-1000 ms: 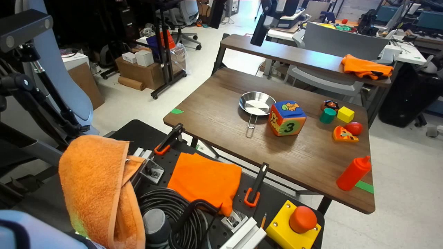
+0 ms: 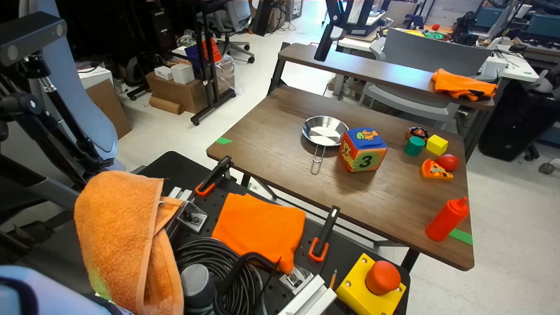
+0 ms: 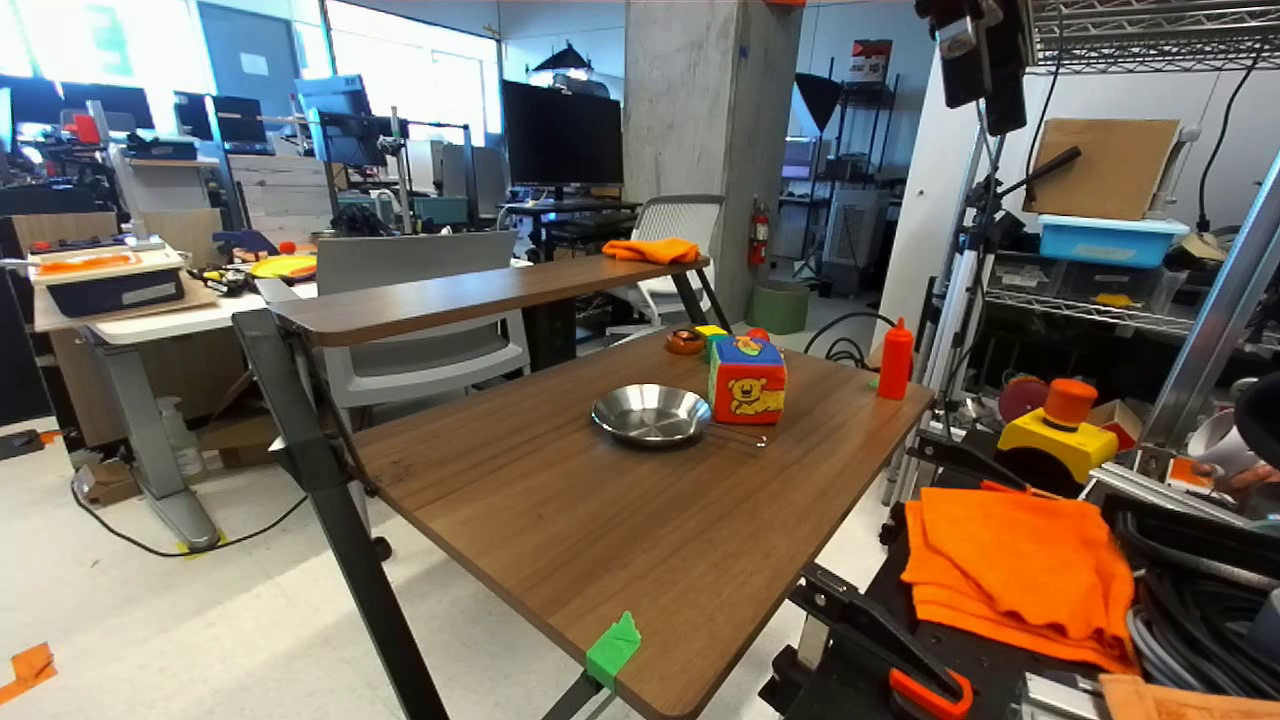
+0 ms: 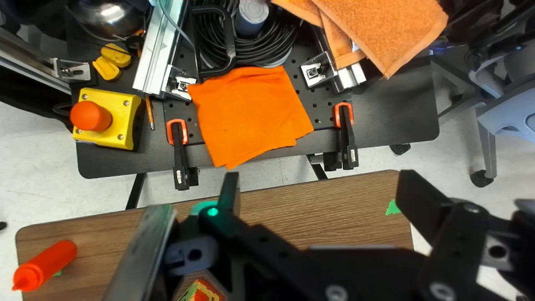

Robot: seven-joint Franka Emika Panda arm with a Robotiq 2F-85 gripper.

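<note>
High above the table, my gripper is open, and nothing shows between its widely parted fingers. A silver pan [image 2: 325, 131] lies on the brown table, its wire handle toward the front edge. Close beside it stands a soft number cube [image 2: 363, 150]. Toward the right end are a green cup-like piece [image 2: 414, 146], a yellow block [image 2: 436, 145], a red round item [image 2: 447, 162], a toy pizza slice [image 2: 435, 170] and a dark-and-red round item [image 2: 417, 133]. The red squeeze bottle [image 3: 895, 360] stands upright near the table's right corner. My gripper's body hides most of the table in the wrist view.
A raised shelf [image 2: 362, 70] runs along the table's back, with an orange cloth [image 2: 462, 85] at one end. In front is a black cart with clamps, another orange cloth [image 4: 250, 115] and a yellow-and-red button box [image 4: 108, 118]. The table's left end is clear.
My gripper has shifted slightly to the left in exterior view 1, high above the table. The objects on the table have not moved.
</note>
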